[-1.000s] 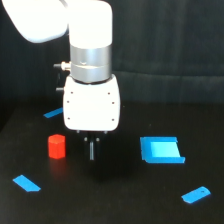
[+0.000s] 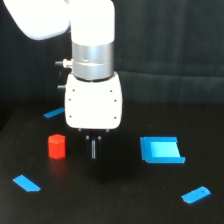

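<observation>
A red hexagonal block (image 2: 57,147) sits on the dark table, left of centre in the camera view. My gripper (image 2: 94,149) hangs pointing down from the white hand, to the right of the block and apart from it in the picture. The fingers are dark against the dark table, so whether they are open or shut cannot be made out. Nothing clearly shows held between them. On the right lies a light-blue square (image 2: 163,150) bordered with brighter blue tape.
Strips of blue tape lie on the table at the front left (image 2: 26,184), the front right (image 2: 195,195) and the back left (image 2: 54,113). A dark curtain (image 2: 170,60) hangs behind. Bare table lies between the block and the square.
The hand has shifted very slightly to the right. The block and the blue square are where they were.
</observation>
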